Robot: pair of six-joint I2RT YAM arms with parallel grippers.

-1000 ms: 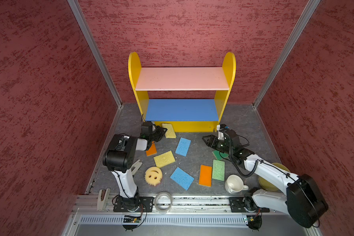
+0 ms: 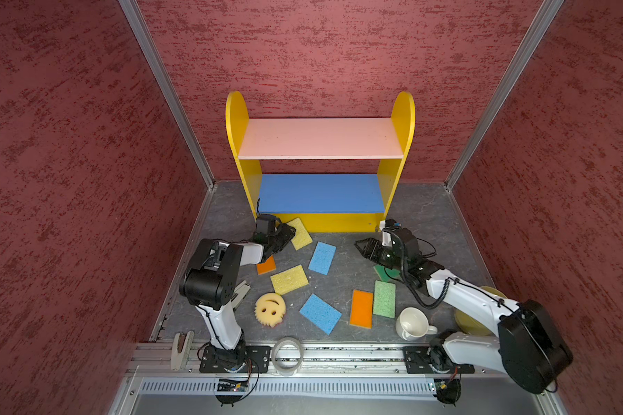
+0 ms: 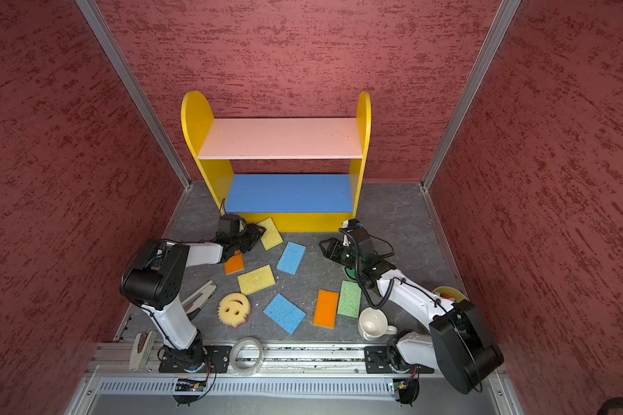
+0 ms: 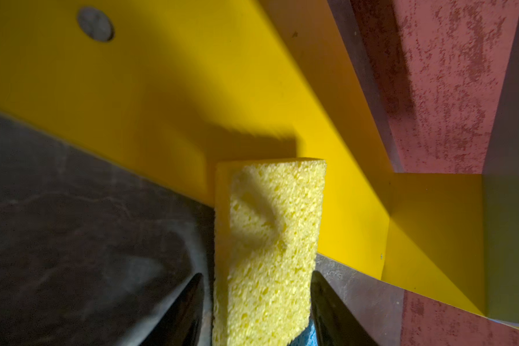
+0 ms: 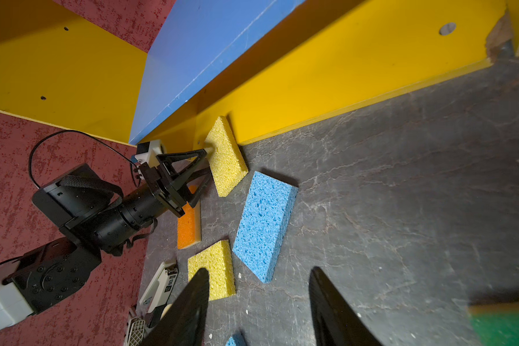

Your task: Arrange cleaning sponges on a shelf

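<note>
My left gripper (image 2: 283,235) is at a yellow sponge (image 4: 268,248) that leans by the shelf's yellow base; in the left wrist view its fingers stand apart on either side of the sponge, contact unclear. My right gripper (image 2: 367,245) hangs open over the floor right of a blue sponge (image 5: 262,225). More sponges lie flat: yellow (image 2: 289,278), blue (image 2: 319,313), orange (image 2: 361,308), green (image 2: 384,298), a darker green (image 5: 504,325) under the right arm, and an orange one (image 5: 187,225) beside the left gripper. The blue lower shelf (image 2: 318,190) and pink upper shelf (image 2: 318,135) are empty.
A smiley sponge (image 2: 270,309), a white mug (image 2: 414,323), a tape roll (image 2: 287,356) and a bowl (image 3: 450,290) stand near the front. Red walls (image 2: 83,138) enclose the sides. The floor right of the shelf is clear.
The left gripper has moved slightly right, and the yellow sponge by it has turned, its lower end shifting right. The right arm has barely moved.
</note>
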